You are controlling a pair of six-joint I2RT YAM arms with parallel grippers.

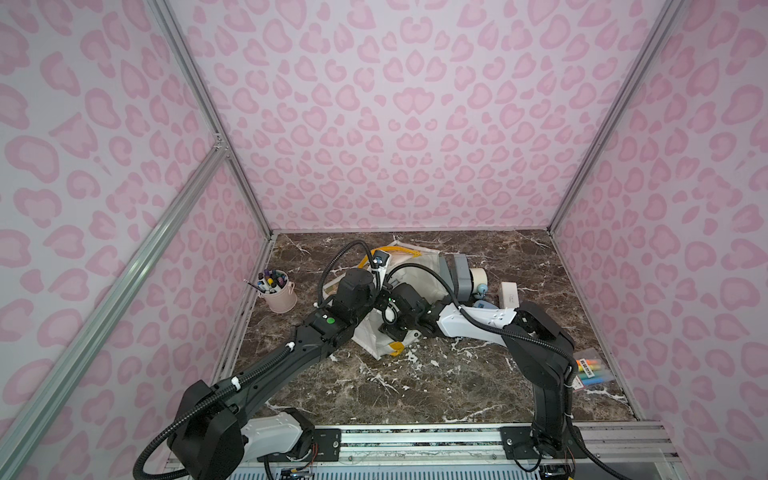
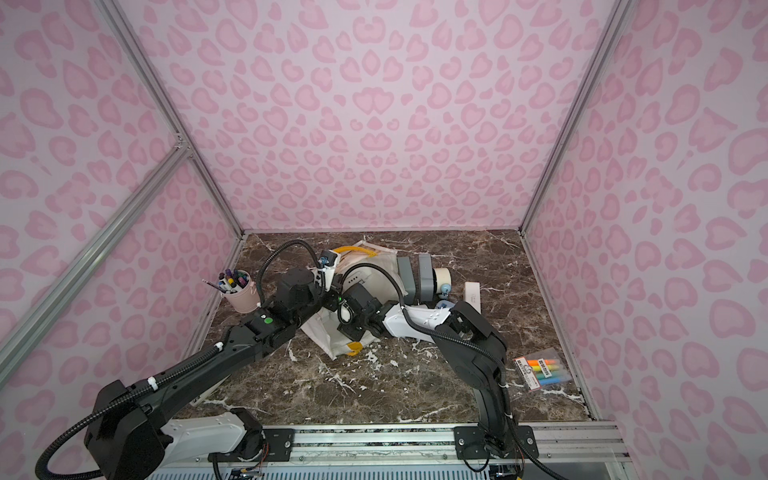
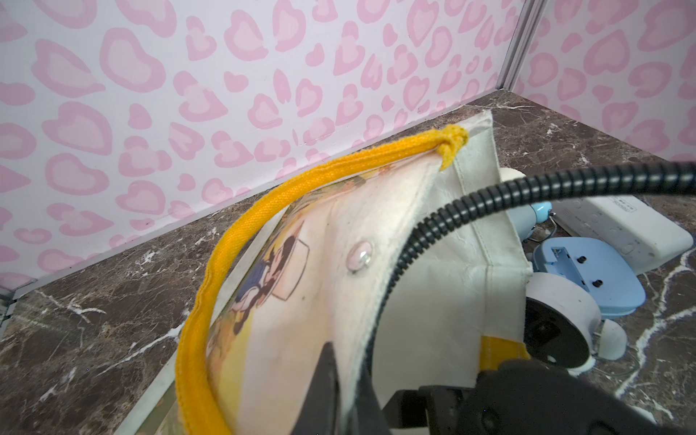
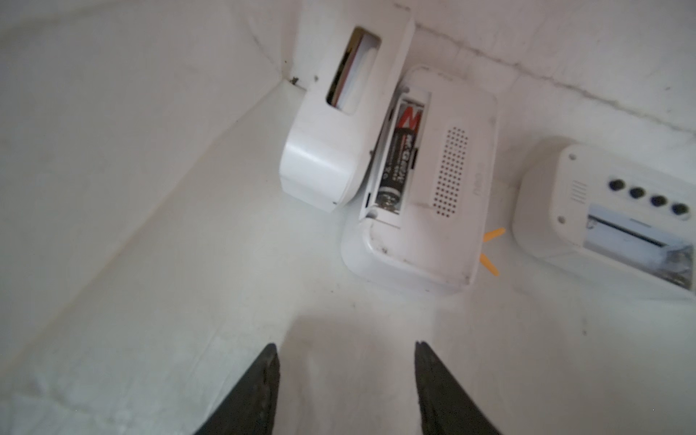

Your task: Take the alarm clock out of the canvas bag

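The canvas bag (image 3: 427,311) has pale cloth, a printed side and yellow handles; its mouth is spread. My left gripper is shut on the bag's rim, the cloth running between its fingers. Inside the bag, in the right wrist view, lie several white clock-like devices: one with a speaker grille and an exposed battery (image 4: 435,181), one with a slot in its side (image 4: 319,145), and one with buttons (image 4: 609,217). Which is the alarm clock I cannot tell. My right gripper is open inside the bag, short of the devices, nothing between its fingers.
A pen cup (image 1: 280,299) stands at the left. Right of the bag are grey blocks (image 1: 460,276), a white box (image 1: 509,294), a light blue device (image 3: 591,272) and a pack of markers (image 1: 592,369). The front of the table is mostly clear.
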